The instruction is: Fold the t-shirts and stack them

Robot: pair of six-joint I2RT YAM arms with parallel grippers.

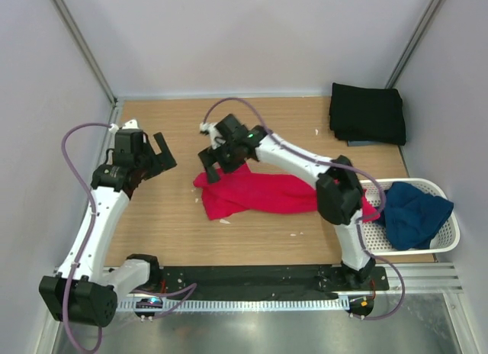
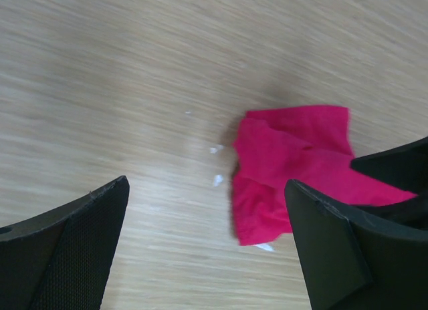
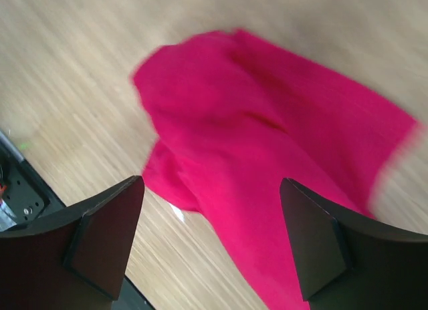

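Observation:
A crumpled red t-shirt (image 1: 259, 192) lies stretched across the middle of the table, its right end reaching over the rim of the white basket. Just above the shirt's left end my right gripper (image 1: 207, 165) stands open. In the right wrist view the red cloth (image 3: 221, 136) spreads below and beyond the parted fingers, not gripped. My left gripper (image 1: 165, 155) is open over bare wood, left of the shirt. The left wrist view has the shirt's bunched end (image 2: 274, 156) to the right, partly hidden by a dark finger of the other arm.
A white basket (image 1: 456, 233) at the right holds a dark blue cloth (image 1: 413, 215). Folded black cloth (image 1: 367, 114) sits in the far right corner, with a bluish edge (image 1: 370, 143) under it. Bare table (image 1: 152, 220) lies at the left and front.

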